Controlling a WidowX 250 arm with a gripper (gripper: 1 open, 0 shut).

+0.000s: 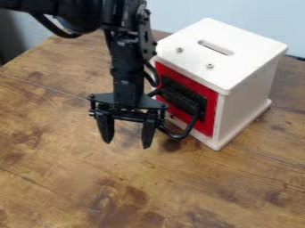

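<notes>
My black gripper (127, 131) points down over the wooden table (71, 187), fingers apart with nothing between them. Right behind it stands a white box (242, 90) with a slot and two screws on its lid. The box's left-facing front has a red panel (205, 129) carrying a black ribbed part, partly hidden by the arm and its cable.
The table is clear at the left and in the foreground. A pale wall is behind the table at the top.
</notes>
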